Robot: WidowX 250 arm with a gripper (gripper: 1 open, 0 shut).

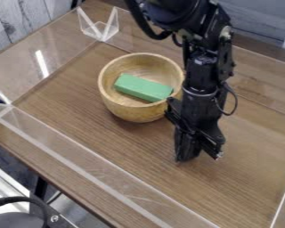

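My black gripper (pixel 188 148) is low over the wooden table, just in front and to the right of a light wooden bowl (pixel 121 107). It appears shut, with nothing visible between its fingers, though its tips are dark and hard to make out. A green block (pixel 145 87) lies inside the bowl.
A clear bracket-like piece (pixel 99 25) stands at the back left. The wooden table (pixel 121 178) is clear in front of the gripper and to the left of the bowl. A black cable (pixel 26 207) shows at the bottom left.
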